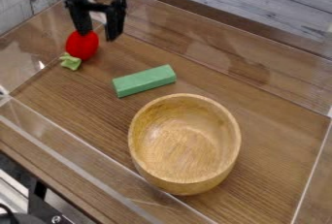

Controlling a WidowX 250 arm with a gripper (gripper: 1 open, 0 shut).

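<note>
My gripper (pixel 93 24) is at the upper left, open, its dark fingers hanging on either side over a red, rounded object (pixel 81 48) with a green tip that lies on the wooden table (pixel 247 44). Whether the fingers touch the red object cannot be seen clearly. A green rectangular block (pixel 144 80) lies to the right and below it, and a large empty tan bowl (pixel 183 144) stands at the lower middle.
The right side and upper middle of the table are clear. A pale rail or edge runs along the lower left of the table.
</note>
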